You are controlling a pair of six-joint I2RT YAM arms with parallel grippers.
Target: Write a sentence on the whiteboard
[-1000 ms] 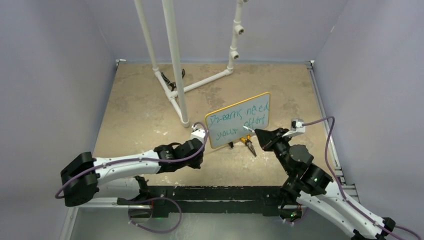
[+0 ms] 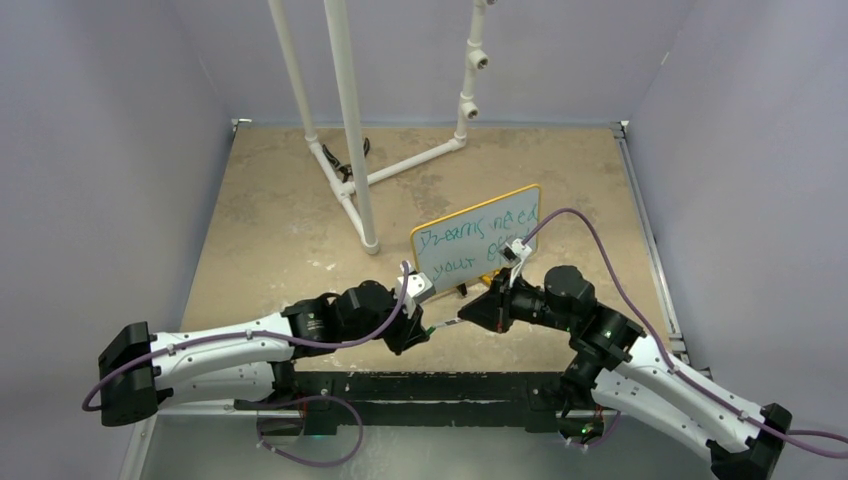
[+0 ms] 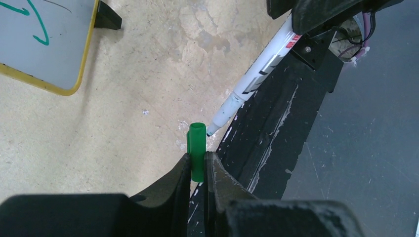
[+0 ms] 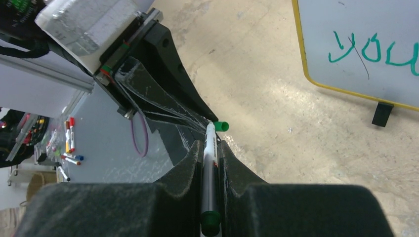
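Green handwriting reading roughly "Dreams need your ef..." covers the yellow-edged whiteboard (image 2: 462,235); my right arm hides the end of its second line. Between the fingertips of my left gripper is a green marker cap (image 3: 198,143), held with its open end outward. My right gripper is shut on a white marker (image 4: 210,168) with a green end. In the left wrist view the marker's bare tip points at the cap's mouth from the upper right. Tip and cap are very close; whether they touch I cannot tell.
A white pipe frame (image 2: 410,162) stands on the back left of the table. Pliers with yellow handles (image 2: 488,278) lie by the board's lower edge, mostly behind my right arm. The board's black foot (image 4: 382,114) sticks out below it. Clear tabletop lies left of the board.
My right gripper has come left and down from the board with the marker, toward the left gripper. The left gripper has shifted slightly right, and the green cap now shows at its fingers.
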